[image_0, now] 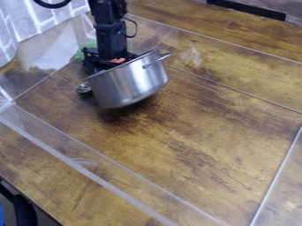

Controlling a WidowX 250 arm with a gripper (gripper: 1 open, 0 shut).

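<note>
A steel pot (130,84) with side handles is tilted at the upper left of the wooden floor of a clear-walled enclosure. My black gripper (104,60) reaches down from the top at the pot's back left rim, partly hidden by the pot. I cannot tell whether its fingers are shut on the rim. A small green object (85,52) shows behind the gripper.
Clear plastic walls (269,190) border the work area on the wooden surface (189,141). The middle and right of the floor are free. A white grid-like panel stands at the top left.
</note>
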